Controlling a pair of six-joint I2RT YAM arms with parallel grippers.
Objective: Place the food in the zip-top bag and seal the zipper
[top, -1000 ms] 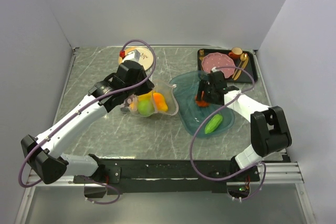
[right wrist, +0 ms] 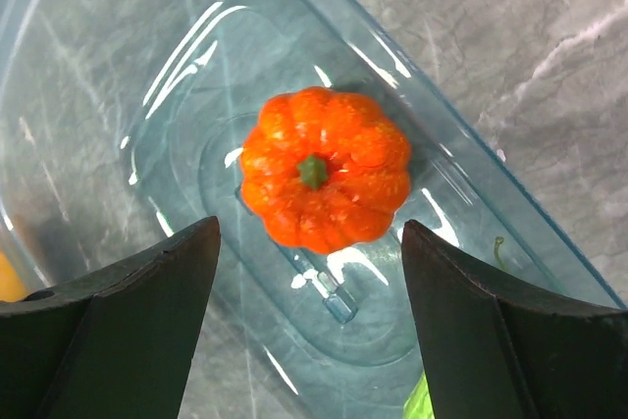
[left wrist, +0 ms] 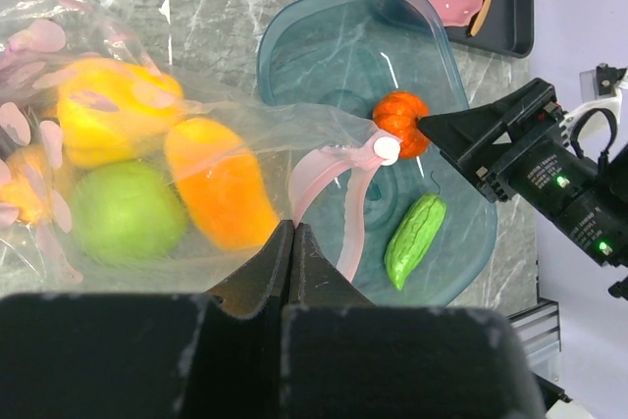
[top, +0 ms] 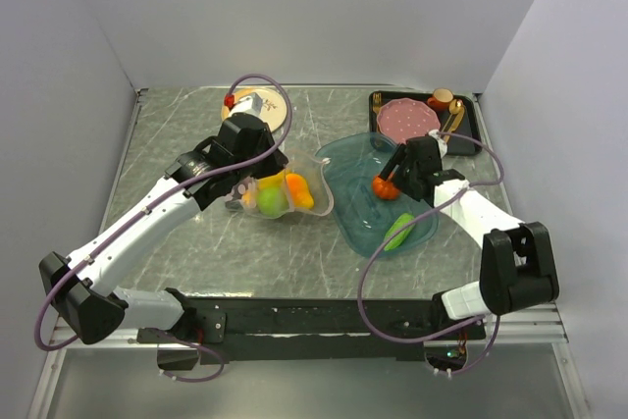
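A clear zip top bag (left wrist: 235,110) with a pink zip strip lies on its side with its mouth spread. Inside it are a yellow pepper (left wrist: 108,110), a green round fruit (left wrist: 130,211) and an orange mango-like piece (left wrist: 218,183). My left gripper is shut, the bag's strip running into its fingertips. In a blue-green clear bin (top: 348,228) sit an orange pumpkin (right wrist: 329,169) and a green cucumber-like vegetable (left wrist: 414,240). Right above the pumpkin, my right gripper is open, its fingers spread apart and gripping nothing.
A black tray (top: 471,130) at the back right carries a pink plate (top: 407,120), a cup and cutlery. Behind the left gripper lies a round board (top: 270,110). Counter space in front of the bag is free. The bin's wall stands close around the right gripper.
My right gripper has shifted to the right over the bin, and the pumpkin has moved slightly right as well. The left arm and the bag look unmoved.
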